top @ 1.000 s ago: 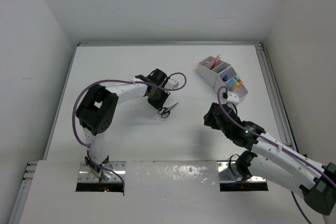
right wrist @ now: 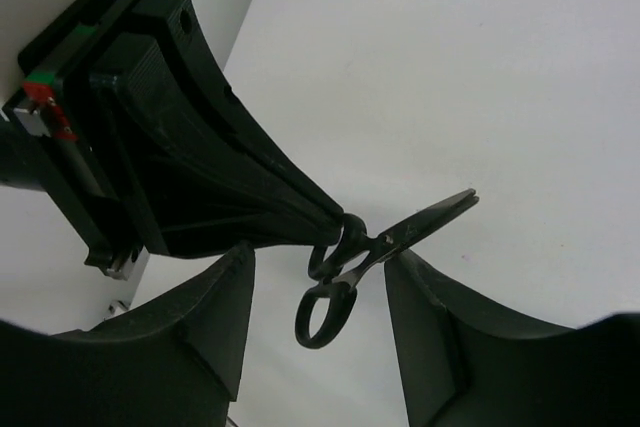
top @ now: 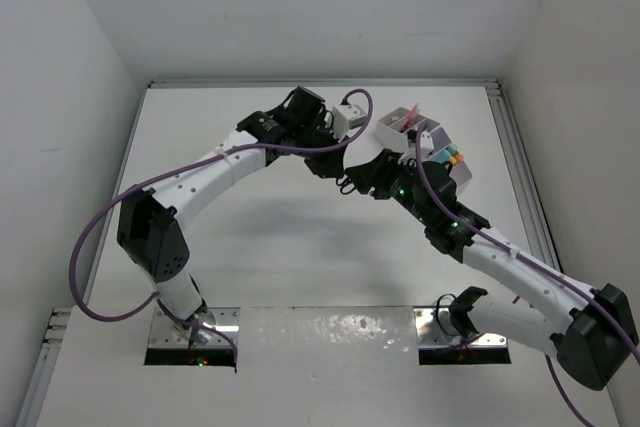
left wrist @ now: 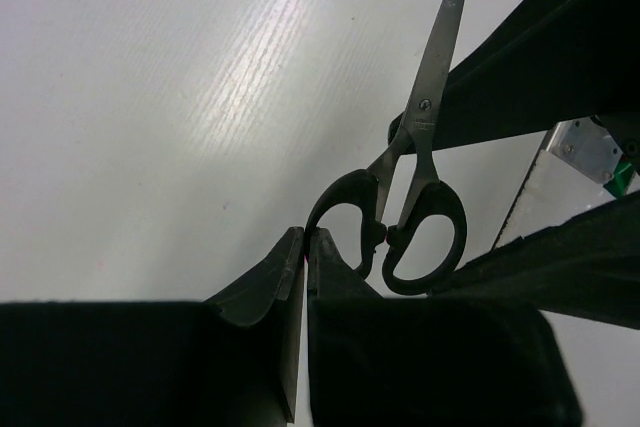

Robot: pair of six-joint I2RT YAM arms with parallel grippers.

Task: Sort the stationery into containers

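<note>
Black-handled scissors [left wrist: 425,97] hang in the air, my left gripper shut on a handle loop. Its fingers are dark and pressed close together. My right gripper is around the scissors from the other side, its fingers apart, part open, with the scissors between them in the right wrist view; whether it touches them I cannot tell. In the top view both grippers [top: 355,177] meet near the middle of the table.
A white compartment organiser [top: 395,122] holding coloured stationery stands at the back right, partly hidden behind the right arm. The left and middle table [top: 270,257] are clear.
The left arm has risen and moved right with the scissors; the right arm has come up and left to meet it, closing in on the scissors.
</note>
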